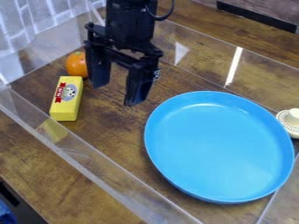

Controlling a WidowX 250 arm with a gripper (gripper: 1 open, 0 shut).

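The dark gripper (121, 74) hangs over the wooden floor at upper middle, open, its two fingers apart with nothing seen between them. It is right of a yellow box (66, 99) with a red and white label, lying at the left. An orange round object (76, 63) sits behind the box, partly beside the gripper. A large blue plate (218, 145) fills the lower right.
A white round object (288, 122) sits at the right edge. Clear plastic walls border the left and lower left. Bare wood lies at the back right and lower left.
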